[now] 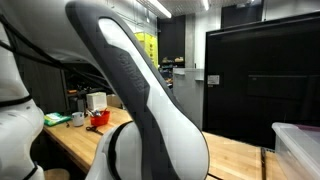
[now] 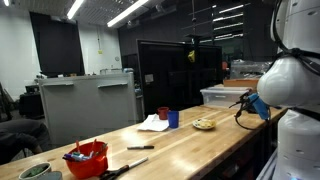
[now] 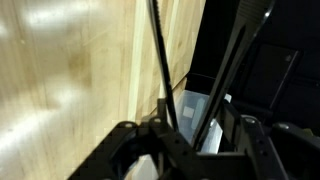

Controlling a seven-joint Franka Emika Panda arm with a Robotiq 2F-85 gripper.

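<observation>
In the wrist view, my gripper sits at the lower middle, with a dark tong-like tool [image 3: 163, 60] between its fingers. Its two long thin arms spread apart away from the gripper. Exterior view 2 shows a dark thin shape, apparently this tool [image 2: 241, 107], beside a blue part at the far right, near the table's edge. A plate of yellowish food [image 2: 204, 124] lies to its left. My arm hides the gripper in exterior view 1.
A blue cup [image 2: 173, 119], a red cup [image 2: 163, 112] and a white cloth [image 2: 154, 124] stand towards the back. A red bowl [image 2: 86, 158] with utensils is at the left. A clear bin [image 2: 222, 96] is behind the plate. The table's middle front is mostly bare.
</observation>
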